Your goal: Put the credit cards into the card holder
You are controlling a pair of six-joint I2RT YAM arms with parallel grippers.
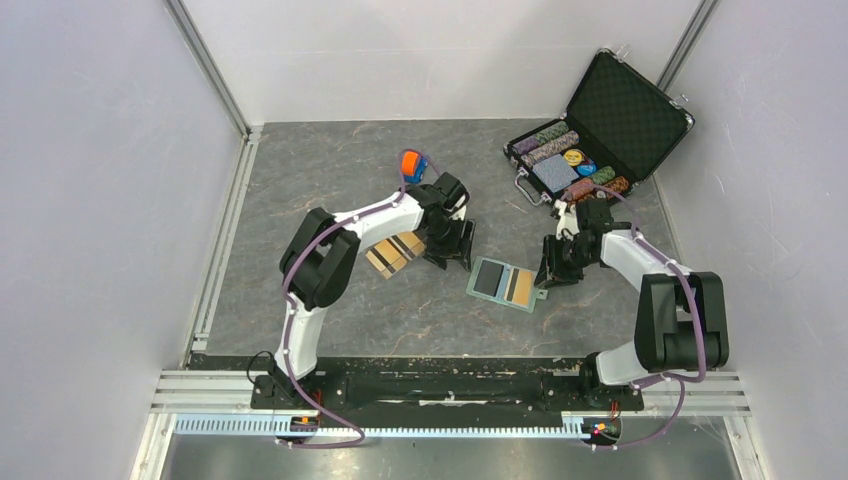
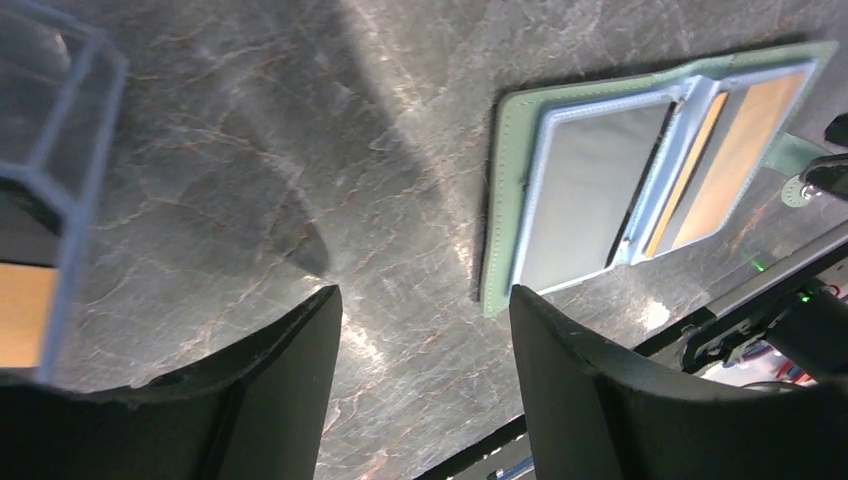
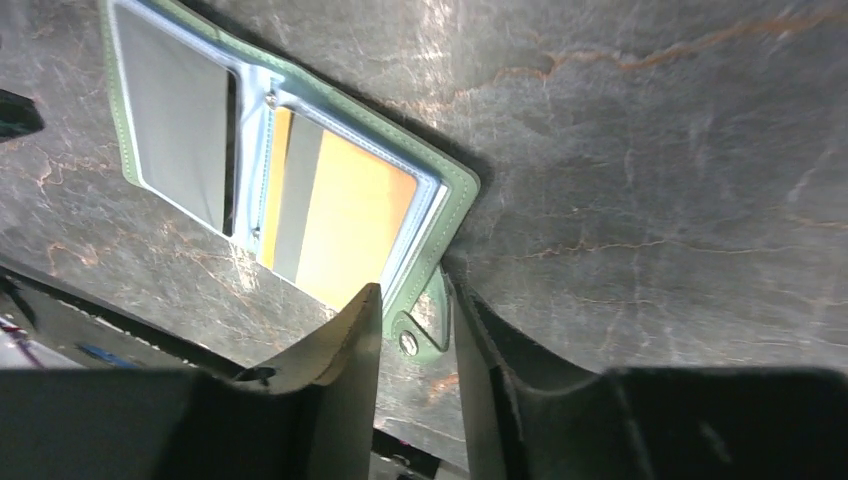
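The open green card holder (image 1: 505,284) lies on the table between the grippers, cards showing in its slots; the right wrist view shows grey, yellow and tan cards (image 3: 345,220) in it. Tan and black cards (image 1: 392,255) in a clear blue-edged sleeve lie partly under the left arm. My left gripper stands open above bare table, left of the holder, with nothing seen between its fingers. My right gripper is at the holder's strap end, its fingers part open, the green strap with its snap showing behind the gap between them.
An open chip case (image 1: 565,165) stands at the back right. An orange and blue object (image 1: 411,167) lies behind the left arm. The table's front and left are clear.
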